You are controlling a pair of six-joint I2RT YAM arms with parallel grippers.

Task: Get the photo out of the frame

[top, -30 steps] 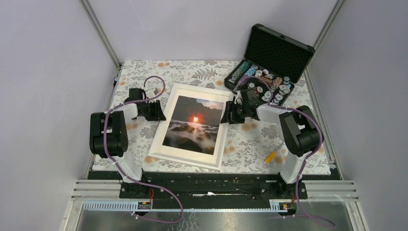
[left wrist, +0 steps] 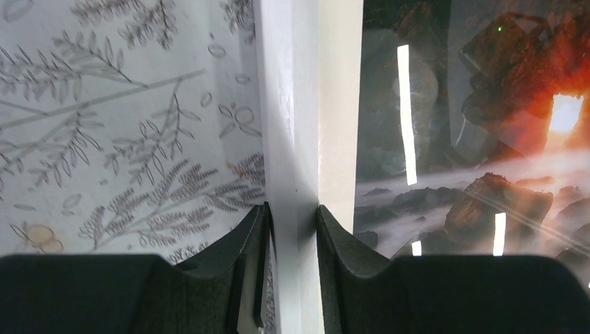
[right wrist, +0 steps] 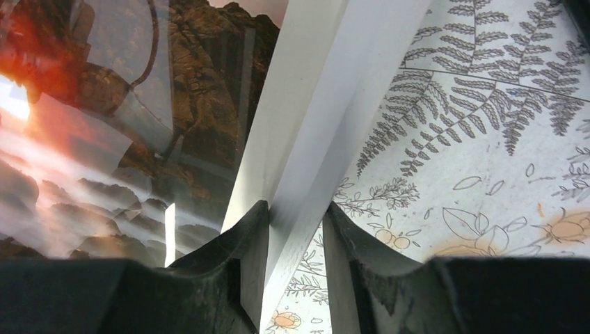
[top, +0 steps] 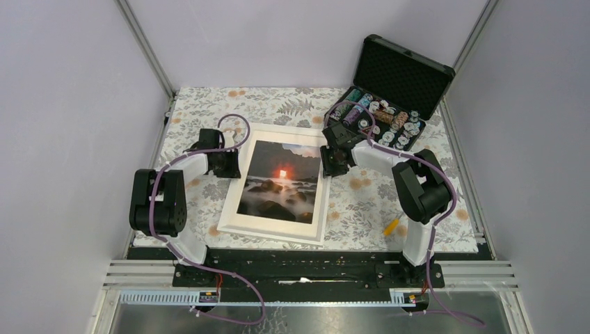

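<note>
A white picture frame (top: 278, 234) lies on the patterned table, with a sunset photo (top: 276, 188) inside its pale mat. In the left wrist view, the left rail of the frame (left wrist: 292, 125) runs between the fingers of my left gripper, which is shut on it. On the opposite side, my right gripper straddles the right rail (right wrist: 327, 132), one finger on the mat side and one outside. Its fingers sit very close to the rail; whether they press on it I cannot tell. Bright reflections cross the photo's surface.
An open black case (top: 407, 66) of poker chips stands at the back right, close behind my right gripper. An orange-handled tool (top: 392, 227) lies at the front right. Table is bare left of the frame.
Both grippers have come in to the frame's side rails, the right one moving left and the left one slightly right. The frame has shifted and turned slightly, its front edge moving right.
</note>
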